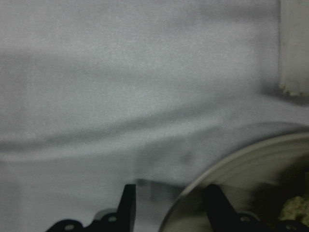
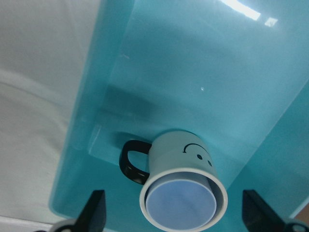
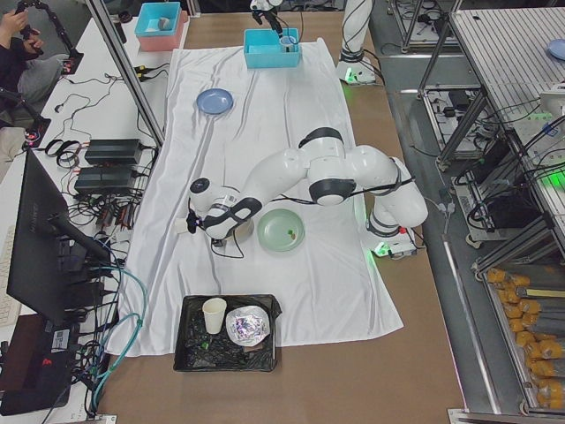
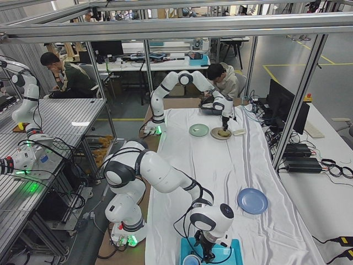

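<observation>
My left gripper stands open over the rim of a tan plate [image 1: 231, 171] holding yellowish crumbly food [image 1: 294, 210]. A pale flat piece [image 1: 294, 48] lies beside that plate. My right gripper is open above a blue bin [image 2: 203, 63], with a smiley mug [image 2: 169, 150] between and below its fingers; the mug has a black handle and a light-blue cup [image 2: 181, 205] inside it.
A green plate [image 3: 281, 230] lies beside the left arm. A blue plate [image 4: 252, 201] is on the white cloth. A black tray [image 3: 221, 358] with a cup and foil item stands at the opposite end from the bin.
</observation>
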